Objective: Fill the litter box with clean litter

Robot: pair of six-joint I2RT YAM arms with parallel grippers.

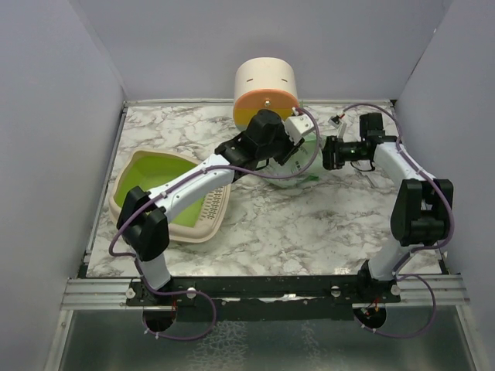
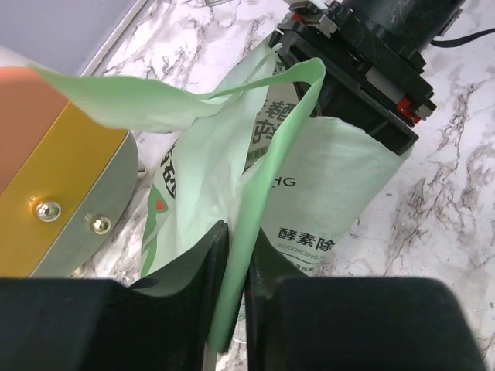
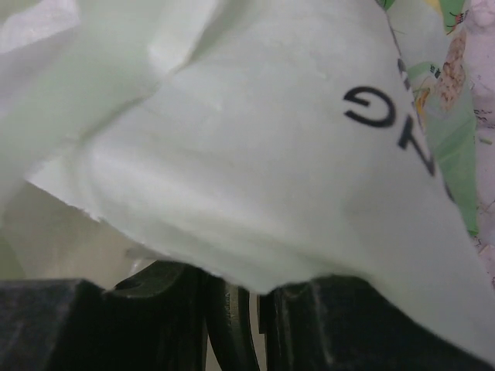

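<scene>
A pale green litter bag (image 1: 298, 170) with printed lettering lies on the marble table at the back centre, its top flap (image 2: 124, 104) loose. My left gripper (image 1: 286, 154) is over the bag; in its wrist view a green strip of bag runs between the fingers, whose grip is unclear. My right gripper (image 1: 332, 158) is at the bag's right side, shut on the handle of a metal scoop, with white plastic (image 3: 271, 170) covering much of its wrist view. The litter box (image 1: 121, 178), green inside with a beige rim, sits at the left.
A white cylindrical container (image 1: 263, 73) with an orange front stands directly behind the bag. Grey walls bound the table at back and sides. The front middle of the marble table (image 1: 286, 232) is clear.
</scene>
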